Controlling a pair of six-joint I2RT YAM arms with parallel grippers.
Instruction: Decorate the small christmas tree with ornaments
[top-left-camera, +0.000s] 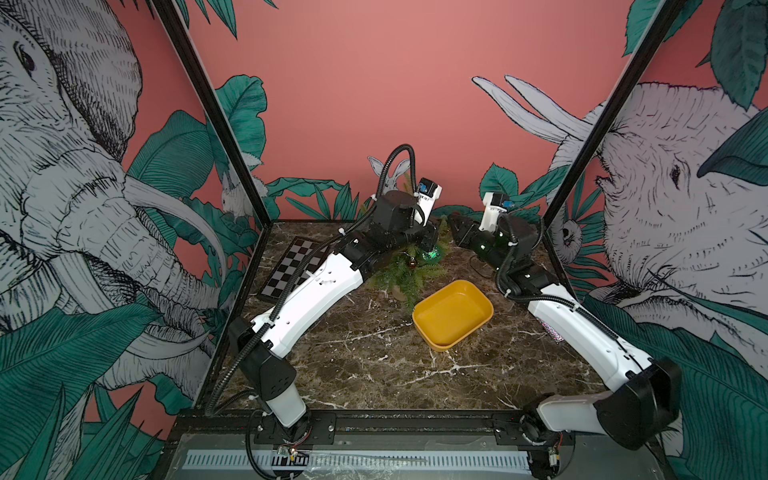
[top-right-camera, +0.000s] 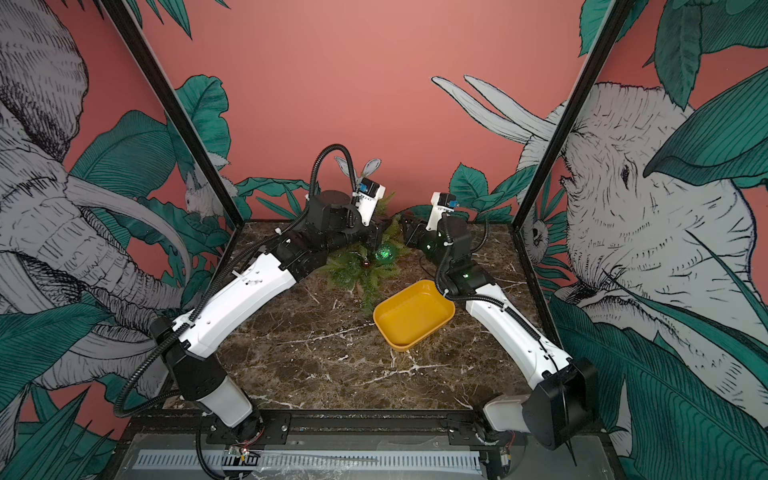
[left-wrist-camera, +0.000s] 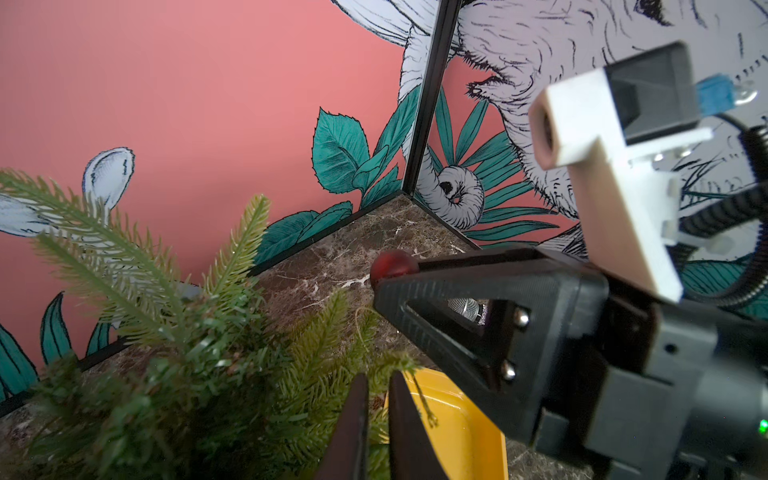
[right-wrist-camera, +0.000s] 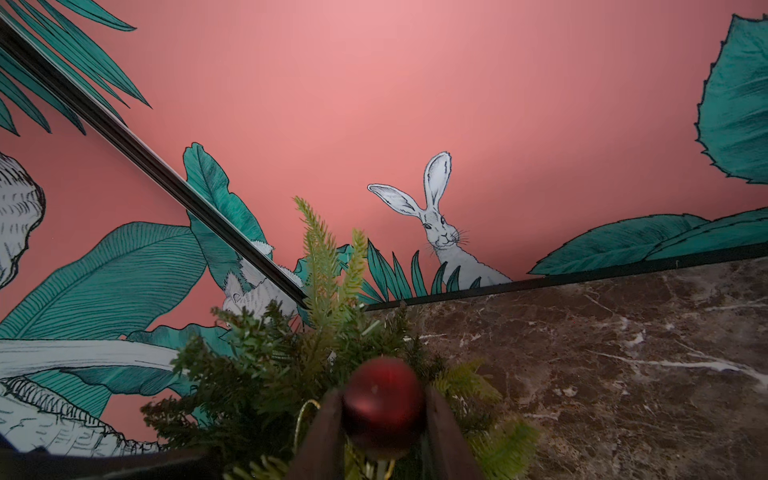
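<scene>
The small green Christmas tree (top-left-camera: 406, 276) stands mid-table, partly covered by the left arm; its branches (left-wrist-camera: 208, 376) fill the lower left of the left wrist view. A shiny red ball (right-wrist-camera: 384, 404) with a gold loop is gripped between the fingertips of my right gripper, in front of the tree. From the left wrist view, that ball (left-wrist-camera: 392, 267) pokes past the right gripper's tips, beside the foliage. My left gripper is slightly open at the tree, a narrow gap between its fingers, green foliage behind. A dark ball (top-left-camera: 412, 261) and a green shiny ornament (top-left-camera: 432, 254) show among the branches.
A yellow tray (top-left-camera: 453, 316), empty as far as shows, sits in front of the tree. A checkered board (top-left-camera: 292, 270) lies at the left rear. The two grippers are close together. The front of the marble table (top-left-camera: 360, 376) is clear.
</scene>
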